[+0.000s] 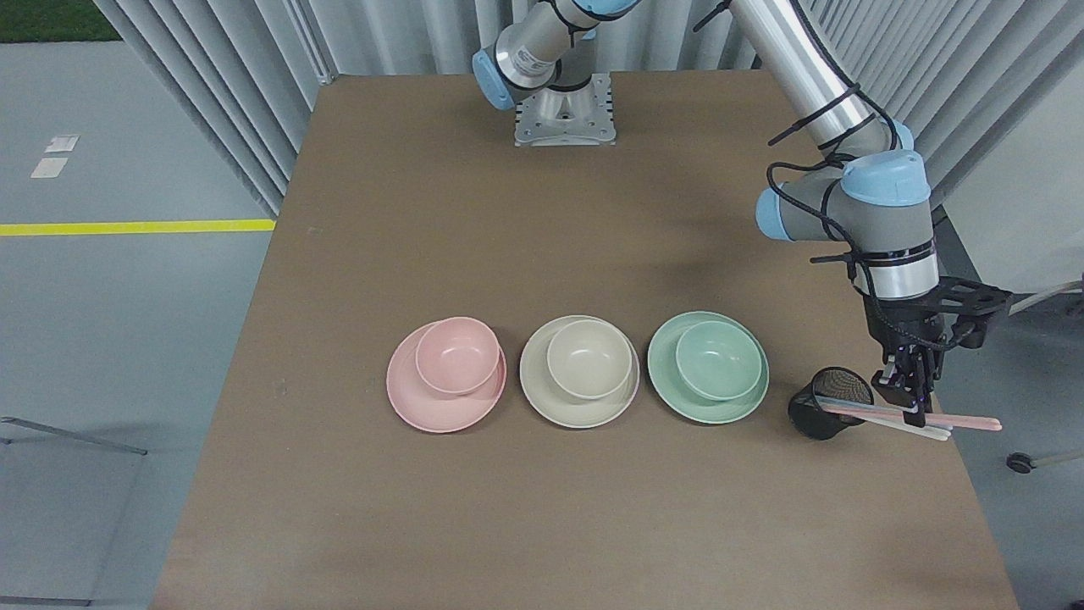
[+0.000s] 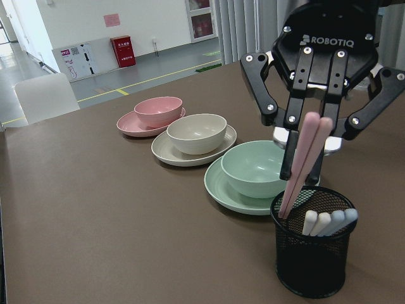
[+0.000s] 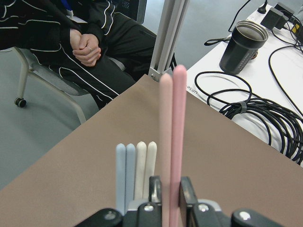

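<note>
A pink pair of chopsticks [image 2: 307, 152] is held by my gripper [image 2: 304, 171], which is shut on it just over a black mesh holder [image 2: 310, 259]; in the left view their lower ends are at its rim. Blue and white chopsticks [image 2: 335, 220] stand in that holder, leaning outward. In the wrist view the pink pair [image 3: 173, 142] rises between my fingers, beside the blue and white ones [image 3: 137, 170]. In the front view the holder [image 1: 813, 412] sits at the right of the table.
Three plate-and-bowl sets stand in a row left of the holder: pink [image 1: 455, 356], cream [image 1: 587, 357], green [image 1: 717, 361]. The base of my own arm [image 1: 528, 51] is at the back. A seated person [image 3: 85, 56] and cables [image 3: 265, 118] appear beyond the table edge. The front table is otherwise clear.
</note>
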